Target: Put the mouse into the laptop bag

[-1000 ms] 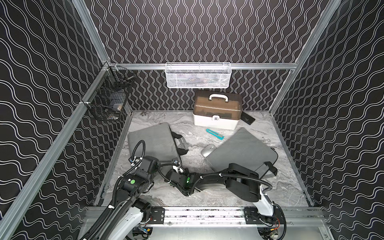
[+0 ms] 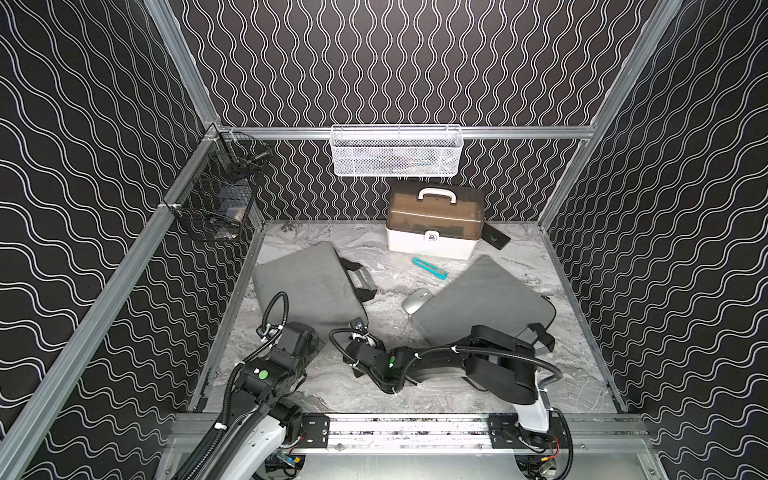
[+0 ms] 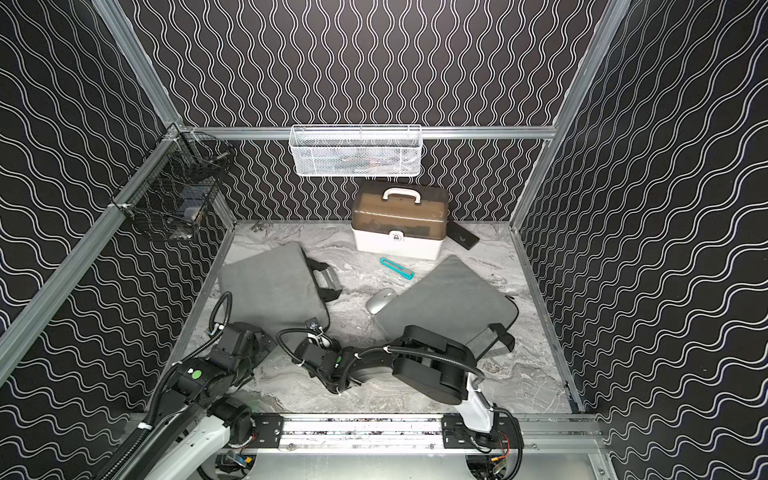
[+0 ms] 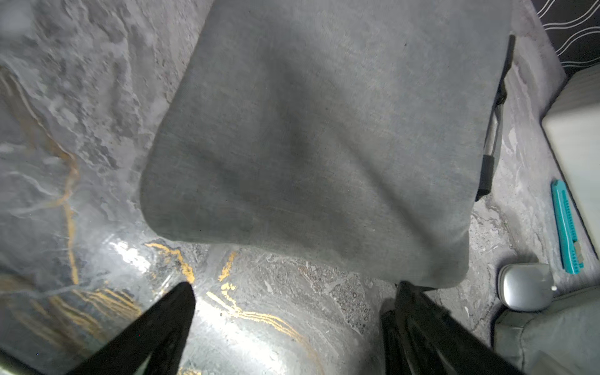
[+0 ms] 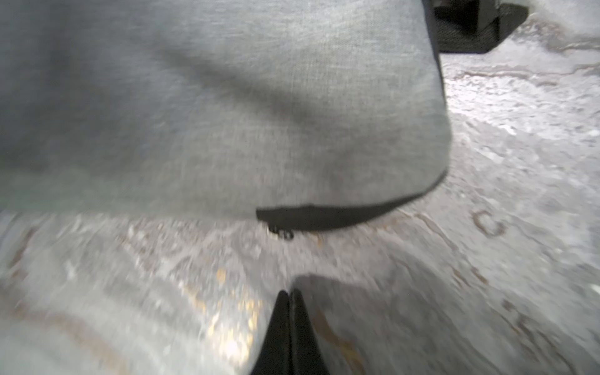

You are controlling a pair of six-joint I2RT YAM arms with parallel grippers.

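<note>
In the right wrist view a grey laptop bag [image 5: 250, 125] lies with its near edge facing my right gripper. That gripper is shut with nothing between its fingers, apart from the edge. A tiny dark zipper pull [image 5: 281, 233] hangs under the bag's dark trim, beyond the fingertips. My left gripper is open and empty over the table, before the same bag's near side in the left wrist view. The silver mouse [image 2: 417, 300] rests on the table between this bag and a second grey bag [image 2: 480, 296]; neither gripper is at it.
A brown-lidded white toolbox [image 2: 436, 220] stands at the back, with a teal cutter [image 2: 429, 268] before it and a dark flat object [image 2: 495, 236] beside it. The bag's handle [image 2: 364, 280] sticks out rightward. Bare table [image 3: 348, 280] separates the bags.
Earlier the right gripper was at the bag's edge; now it is backed off it. Its arm has shifted right. My right gripper closed but missed the zipper pull at the grey laptop bag's near edge. The left gripper's view has shifted slightly; it stays open.
</note>
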